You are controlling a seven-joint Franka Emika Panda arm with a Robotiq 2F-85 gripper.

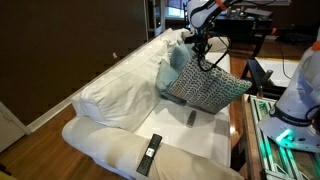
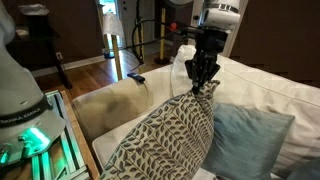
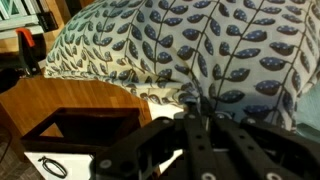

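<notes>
A pillow with a dark leaf pattern hangs from my gripper, which is shut on its upper part. In exterior view 1 the same patterned pillow is raised at the far end of the white couch, just in front of a blue-grey pillow. The wrist view is largely filled by the leafy cloth, gathered into folds toward the gripper. My fingertips are mostly hidden by the cloth and dark gripper parts.
On the white couch lie a black remote by the near armrest and a smaller dark object on the seat. The seat's middle is otherwise clear. A wooden floor and dark furniture lie below the pillow.
</notes>
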